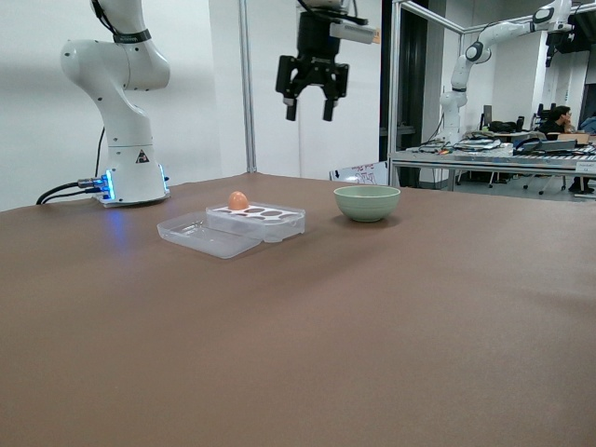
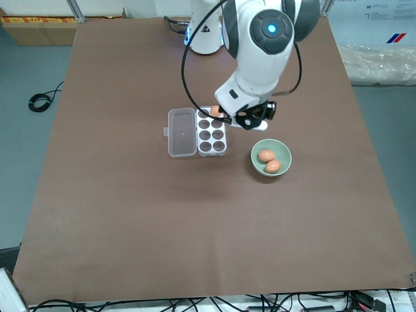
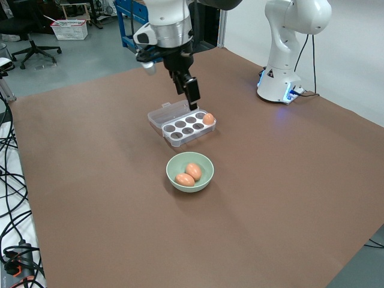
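A clear plastic egg tray (image 2: 211, 140) with a round-holed white insert lies with its lid (image 2: 182, 132) open; one egg (image 1: 237, 201) sits in a corner hole. To its right in the left view, a pale green bowl (image 2: 272, 170) holds two eggs (image 3: 194, 171). My black gripper (image 1: 310, 107) hangs well above the table, between tray and bowl in the top view, its fingers apart with nothing between them.
The robot's white base (image 1: 130, 177) stands at the back of the brown table (image 2: 208, 227). The front of the table is clear. Cables (image 2: 71, 305) run along the outside of the near edge.
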